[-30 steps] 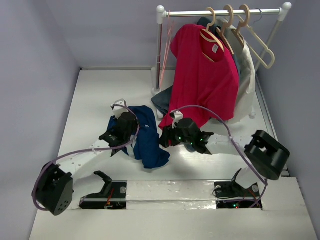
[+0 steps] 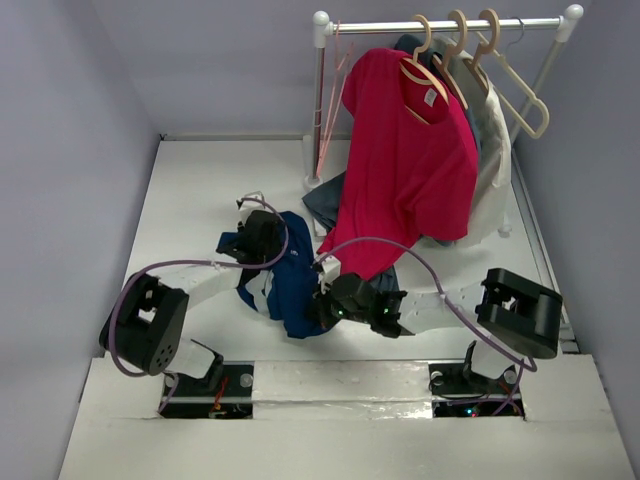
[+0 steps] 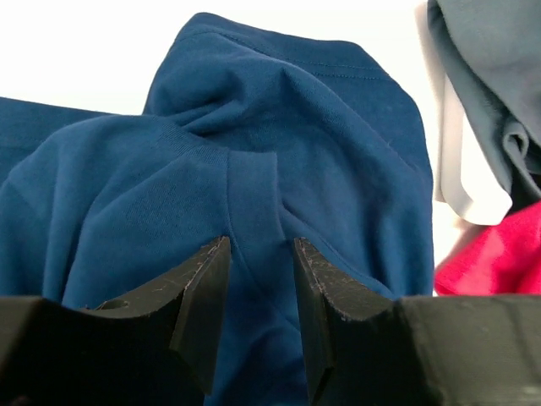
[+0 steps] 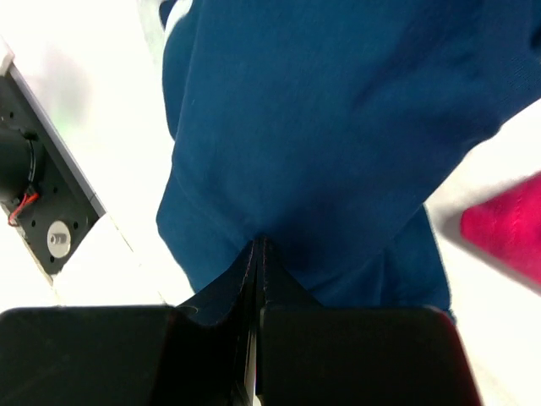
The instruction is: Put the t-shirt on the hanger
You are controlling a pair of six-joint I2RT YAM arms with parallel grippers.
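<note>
A navy T-shirt [image 2: 290, 280] lies crumpled on the white floor below the rack. My left gripper hangs over its upper part, fingertips apart with fabric beneath them, in the left wrist view. My right gripper is shut, its tips down at the shirt's lower part; whether fabric is pinched between them cannot be told. Wooden hangers [image 2: 425, 75] on the rail carry a red shirt [image 2: 400, 180] and others behind it. An empty cream hanger [image 2: 540, 118] hangs at the rail's right.
The white rack [image 2: 370, 27] stands at the back right, with pink hangers at its left post. Folded grey cloth [image 3: 478, 68] and the red shirt's hem lie close right of the navy shirt. Bare floor [image 2: 180, 180] is at the left.
My right gripper has moved left and down onto the navy shirt. The left arm has shifted further over the shirt, its base joint moving up and right.
</note>
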